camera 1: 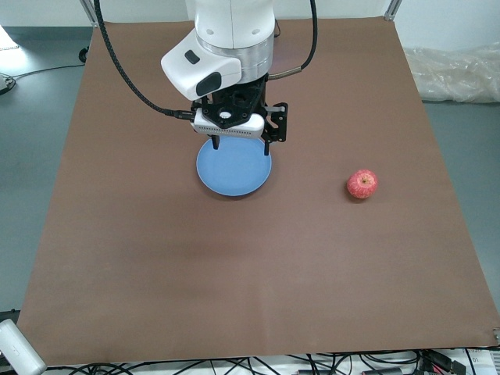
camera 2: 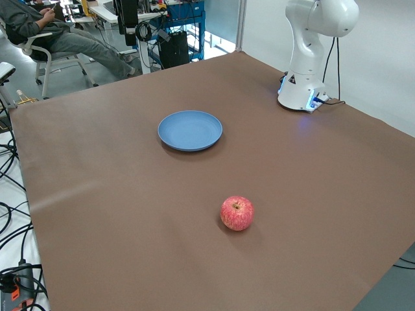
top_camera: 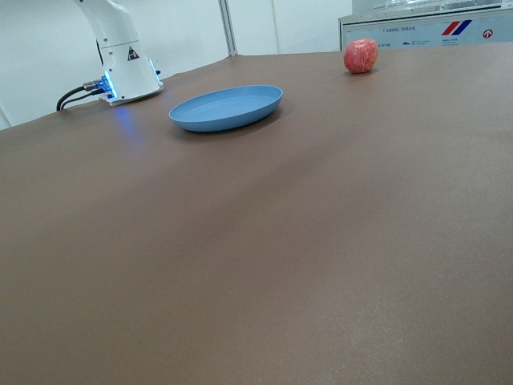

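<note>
My gripper (camera 1: 241, 146) hangs at the top of the left view, above the far part of a round blue plate (camera 1: 233, 172), its two black fingers spread apart and nothing seen between them. A red apple (camera 1: 362, 183) rests on the brown table to the right of the plate in that view. In the top view the plate (top_camera: 225, 107) and apple (top_camera: 361, 55) stand apart; in the right view the apple (camera 2: 237, 213) lies nearer the camera than the plate (camera 2: 189, 131). The gripper is outside the top and right views.
The brown table (camera 1: 258, 281) is otherwise clear. Cables (camera 1: 125, 367) run along its near edge in the left view. In the right view, a seated person (camera 2: 78, 45) is beyond the table's edge.
</note>
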